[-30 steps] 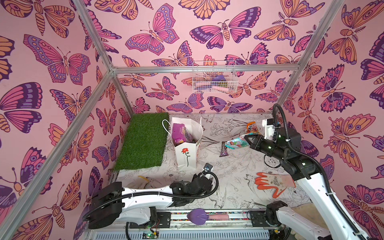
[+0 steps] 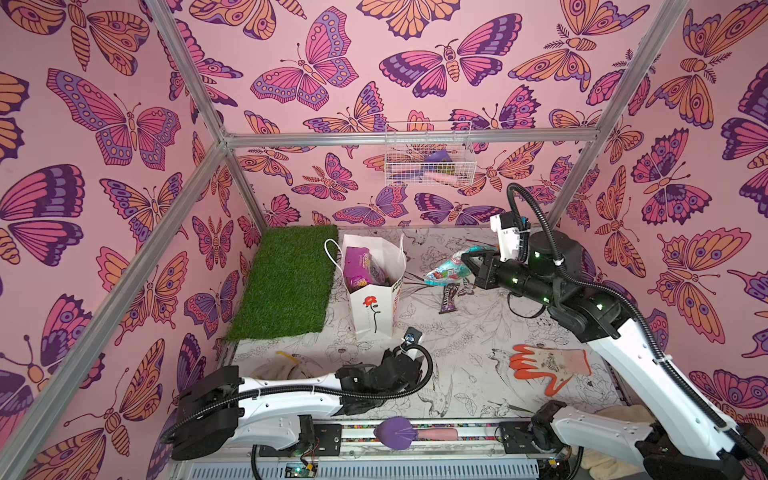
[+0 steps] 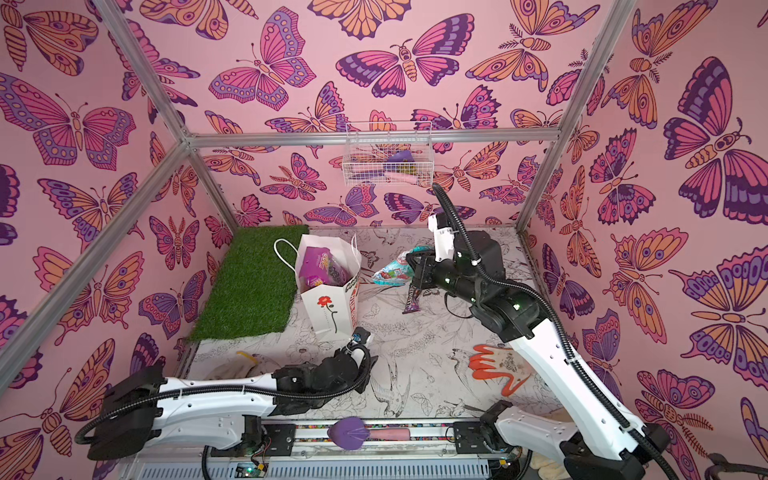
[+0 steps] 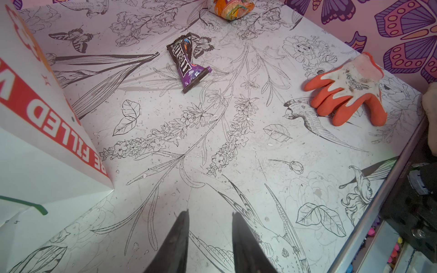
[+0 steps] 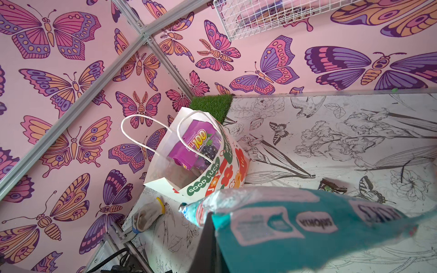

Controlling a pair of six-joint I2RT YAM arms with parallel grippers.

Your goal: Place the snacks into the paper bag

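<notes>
The white paper bag (image 2: pixel 372 312) stands upright, with a purple snack pack (image 5: pixel 195 141) inside. My right gripper (image 2: pixel 480 262) is shut on a teal snack packet (image 5: pixel 309 227), raised right of the bag. A purple M&M's packet (image 4: pixel 189 63) lies on the table below it. An orange snack packet (image 4: pixel 232 6) lies farther back, largely hidden in the top views. My left gripper hangs open over bare table in front of the bag, nothing between its fingers.
Green turf (image 2: pixel 280 280) lies left of the bag. An orange-palmed glove (image 2: pixel 548 364) lies at the right front. A wire basket (image 2: pixel 429 172) hangs on the back wall. The front middle of the table is clear.
My right gripper has moved left toward the bag with the teal packet, and now itself covers more of the orange one. The left arm has shifted very slightly.
</notes>
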